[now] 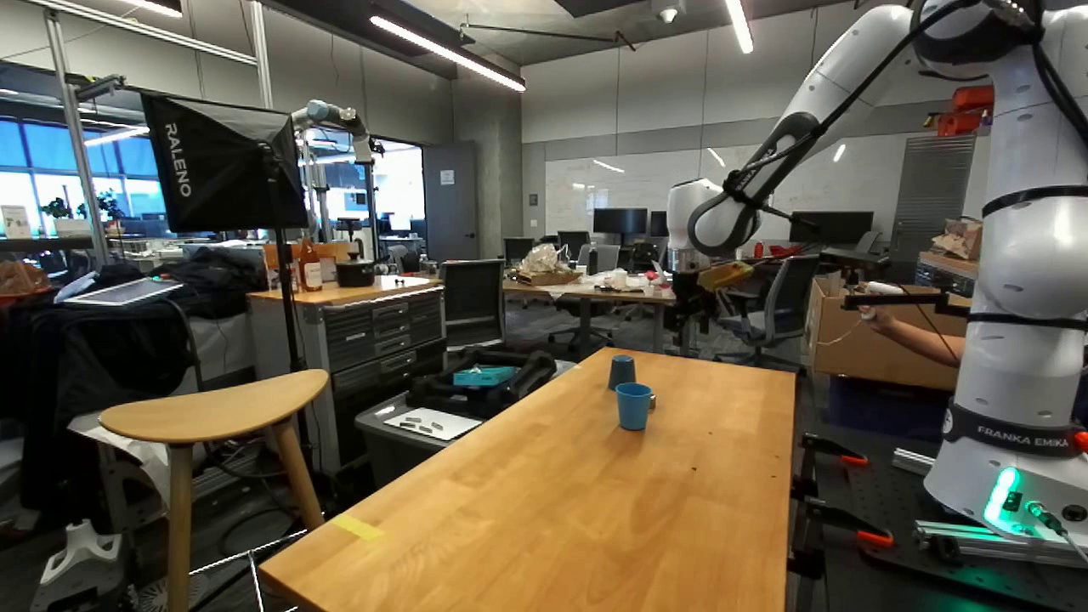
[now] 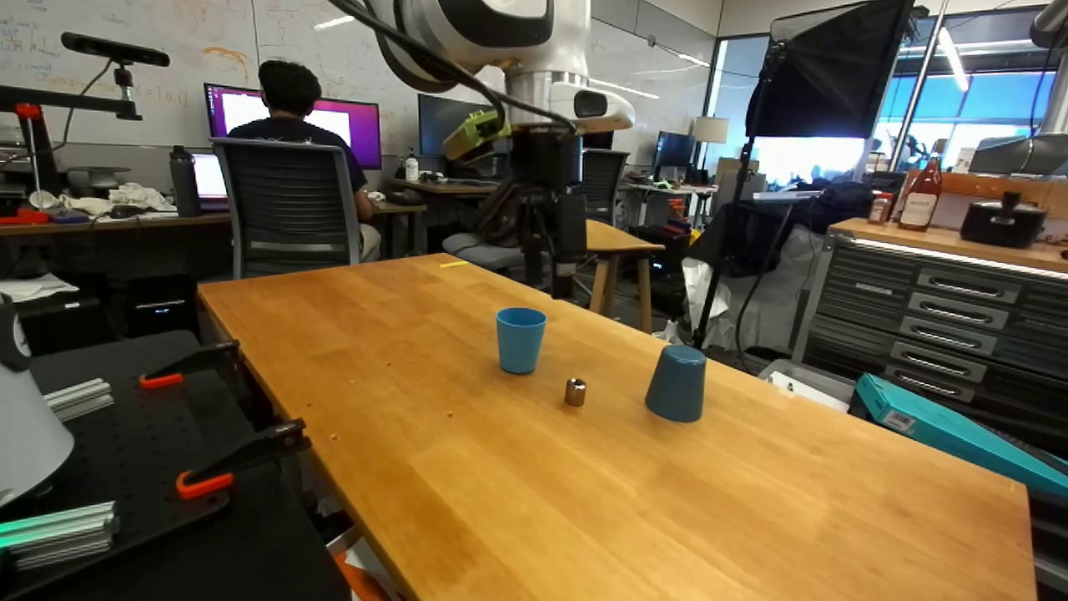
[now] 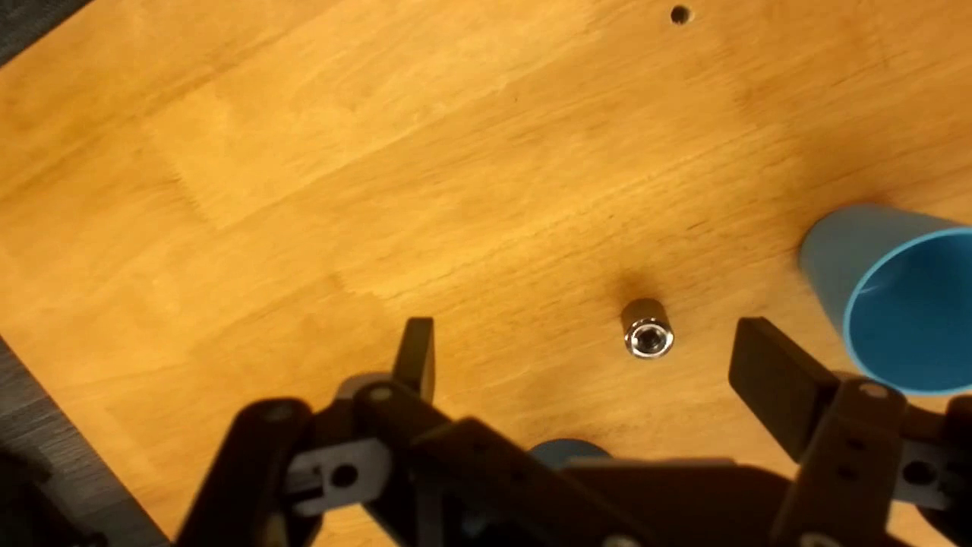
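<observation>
Above the table, my gripper (image 2: 548,285) points down with its fingers spread and nothing between them. Below it in the wrist view, a small shiny metal cylinder (image 3: 648,330) with a hole in its end stands on the wood, within the gap as seen from above. To its right in that view is a light blue cup (image 3: 834,269), mouth up and empty inside. A darker blue cup (image 2: 677,385) rests upside down on the other side of the cylinder; the wrist view shows only its edge (image 3: 566,450), the rest hidden behind the gripper.
The wooden table (image 1: 571,510) is bare apart from these things. Orange-tipped clamps (image 1: 854,459) sit on the black plate beside the table on the robot's side. A stool (image 1: 219,403) stands off the table's opposite side.
</observation>
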